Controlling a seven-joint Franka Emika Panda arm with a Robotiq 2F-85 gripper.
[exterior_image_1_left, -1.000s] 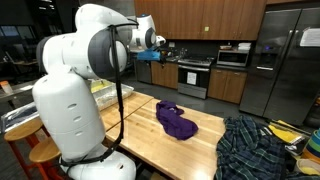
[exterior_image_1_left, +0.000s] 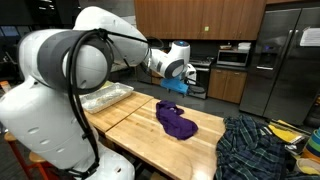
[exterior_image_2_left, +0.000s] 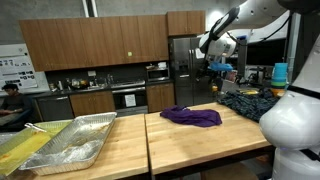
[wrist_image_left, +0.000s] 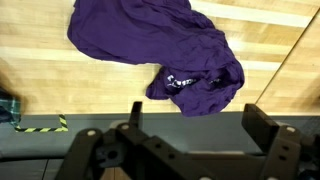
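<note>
A dark purple cloth (exterior_image_1_left: 176, 121) lies crumpled and spread on the light wooden table (exterior_image_1_left: 150, 143). In the second exterior view the same cloth (exterior_image_2_left: 190, 116) is a low heap towards the table's far side. My gripper (exterior_image_1_left: 178, 88) hangs in the air above and slightly behind it, not touching it. From the wrist, the cloth (wrist_image_left: 170, 40) fills the upper middle, with a folded end reaching down to the table edge. The gripper is open there, its dark fingers wide apart at the bottom, and no object is held.
A foil tray (exterior_image_2_left: 75, 142) sits at the table's left end. Dark checked cloth (exterior_image_1_left: 250, 146) is heaped on the right, with yellow items (exterior_image_1_left: 286, 133) behind it. Bare wood surrounds the purple cloth.
The arm has swung down and to the right in exterior view 1, bringing the gripper from high at the back to nearer the cloth. The cloth has not moved.
</note>
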